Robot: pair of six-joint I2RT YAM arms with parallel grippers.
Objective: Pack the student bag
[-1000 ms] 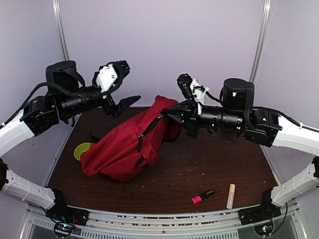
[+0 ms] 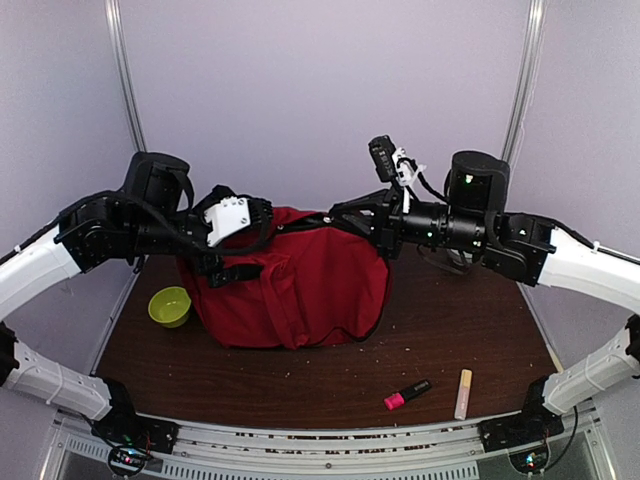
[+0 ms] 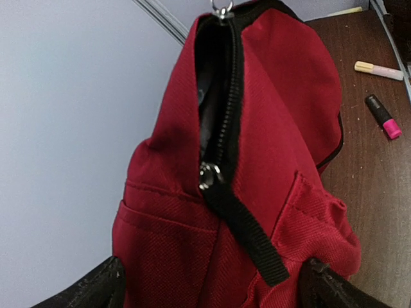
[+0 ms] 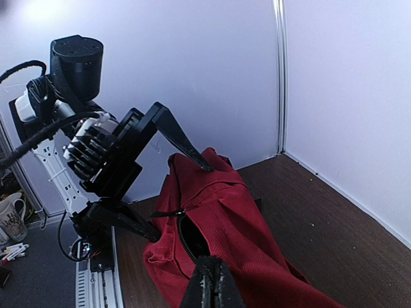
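Note:
The red bag stands on the table with its black zip along the top. A dark gap shows beside the zip's teeth. A slider with a black pull tab lies at the near end, and a metal ring shows at the far end. My right gripper is shut on the bag's top at the right end of the zip; what exactly its tips pinch is hidden. At the other end my left gripper is open, its fingers either side of the red cloth.
A green bowl sits left of the bag. Near the front edge lie a black and pink marker and a pale yellow marker. The wooden table is clear to the right of the bag.
My left gripper has come down and right onto the bag's left end. The bag, earlier slanting from my right gripper, now spreads out between both grippers. The right arm has barely moved.

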